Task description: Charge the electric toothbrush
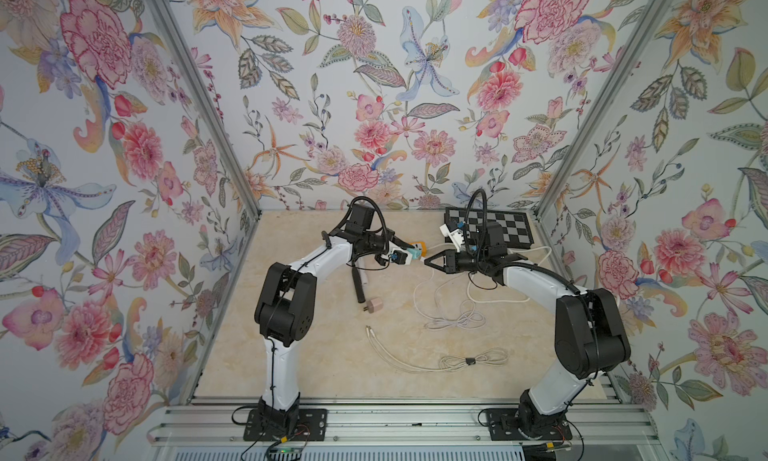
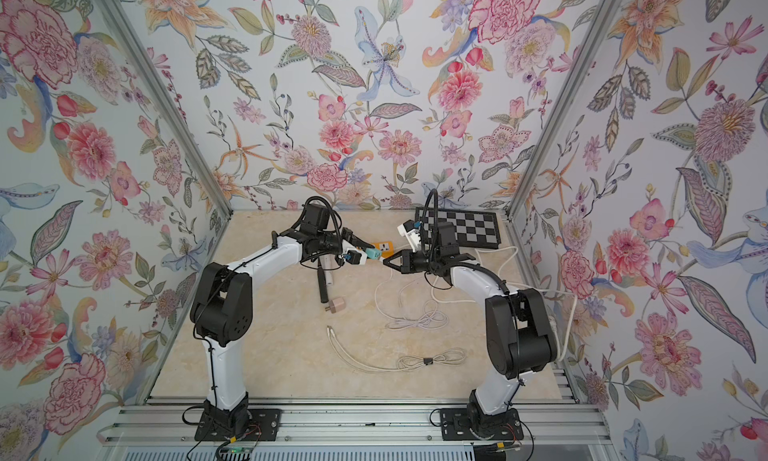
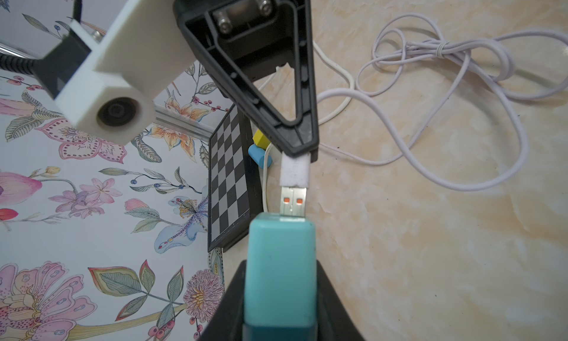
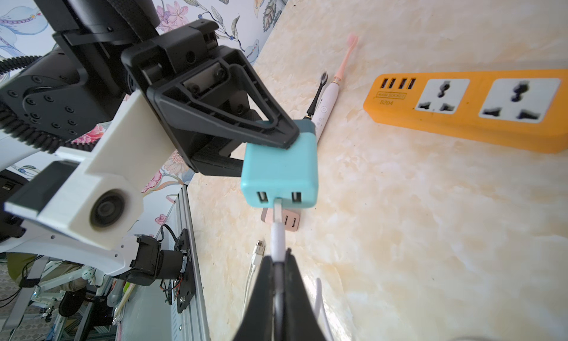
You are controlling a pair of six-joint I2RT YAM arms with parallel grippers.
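Note:
In mid-air my left gripper [image 1: 405, 253] is shut on a teal charger block [image 3: 280, 261] with two USB slots. My right gripper [image 1: 433, 261] is shut on a white cable's USB plug [image 4: 278, 240]. The plug's metal end [image 3: 293, 201] points at the slotted face, touching it or very close; I cannot tell whether it is inside a slot. A white-and-pink toothbrush [image 4: 327, 104] and a black one [image 4: 313, 104] lie on the table behind.
An orange power strip [image 4: 461, 110] lies behind the grippers, a pink plug [image 2: 335, 304] left of centre, a checkered board [image 2: 472, 225] back right. Loose and coiled cables [image 2: 424, 361] cover the front and right. The left table is clear.

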